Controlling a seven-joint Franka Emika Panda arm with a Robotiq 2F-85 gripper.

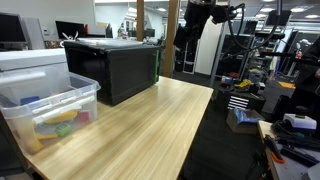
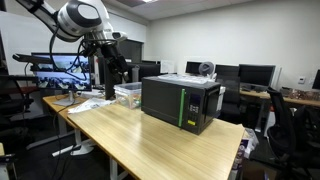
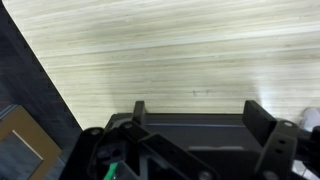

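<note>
My gripper is open in the wrist view, its two dark fingers wide apart with nothing held between them. Exterior view 1 has the gripper [image 1: 181,42] as a dark shape high above the table, near the top edge. In exterior view 2 the gripper [image 2: 124,76] hangs in the air at the end of the arm. A black microwave [image 1: 118,75] with a green strip at its front stands on the wooden table [image 1: 140,135]. In the wrist view, a dark body, apparently the microwave [image 3: 195,133], lies below and partly behind the fingers.
A clear plastic bin [image 1: 50,110] with colourful items inside stands at the table's left in exterior view 1. The tabletop in front of the microwave is bare. Beyond the table edge, a cardboard box [image 3: 35,138] shows in the wrist view.
</note>
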